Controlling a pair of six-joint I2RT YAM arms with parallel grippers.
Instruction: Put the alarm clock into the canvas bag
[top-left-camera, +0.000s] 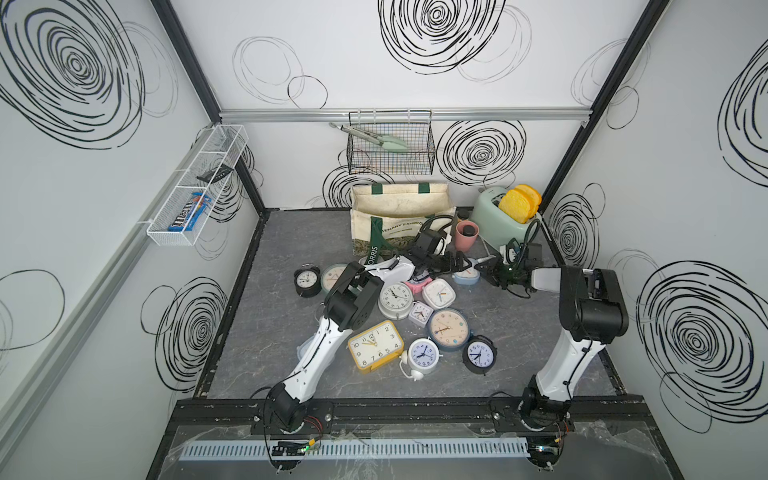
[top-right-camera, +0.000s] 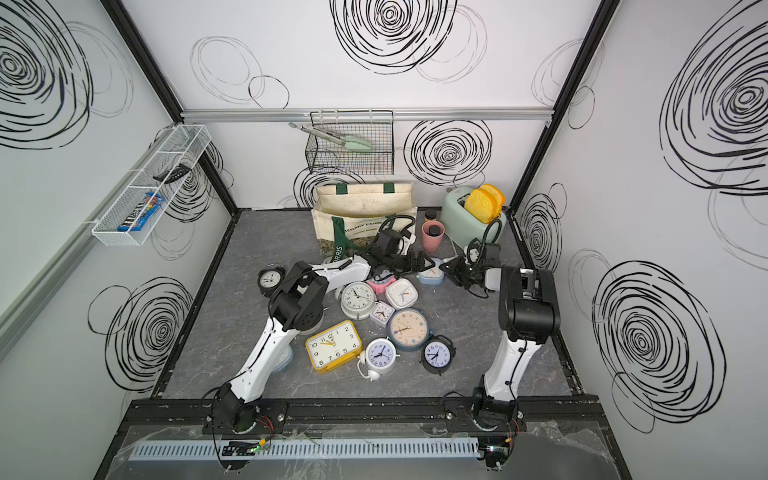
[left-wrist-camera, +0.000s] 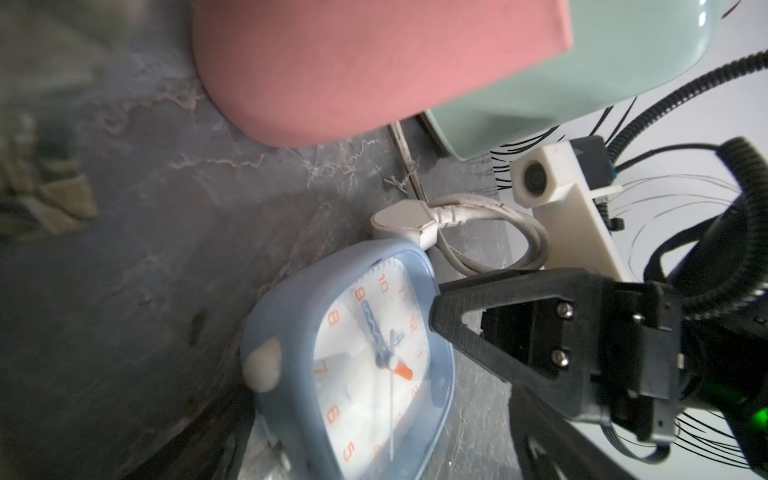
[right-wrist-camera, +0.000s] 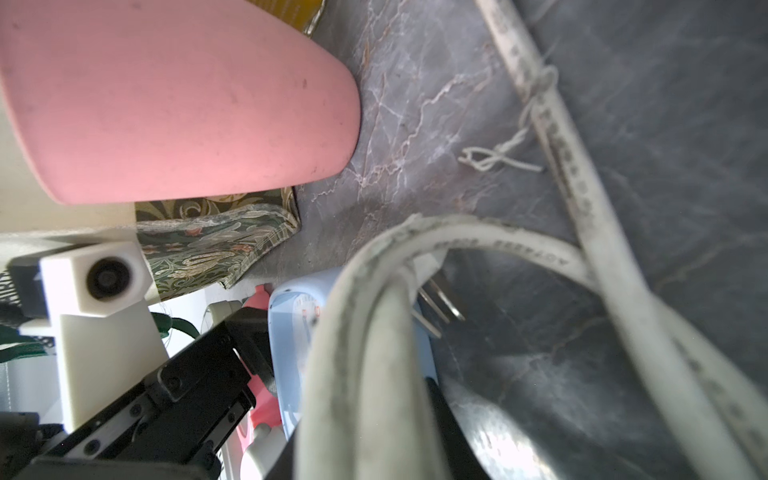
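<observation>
A light blue alarm clock (left-wrist-camera: 376, 360) lies on the table in front of the pink cup. My left gripper (top-left-camera: 456, 262) stands open just above and left of it. My right gripper (top-right-camera: 449, 268) is at its right side, with a looped white cable (right-wrist-camera: 376, 344) across its view; whether its fingers hold the cable is unclear. In the right wrist view a white plug shows behind the loop, near the clock. The canvas bag (top-right-camera: 352, 208) stands upright behind my left gripper.
Many other clocks (top-left-camera: 448, 328) crowd the middle and front. The pink cup (right-wrist-camera: 184, 104) and mint toaster (top-right-camera: 472, 216) with yellow slices stand behind. Bare table (top-left-camera: 280, 240) shows at back left.
</observation>
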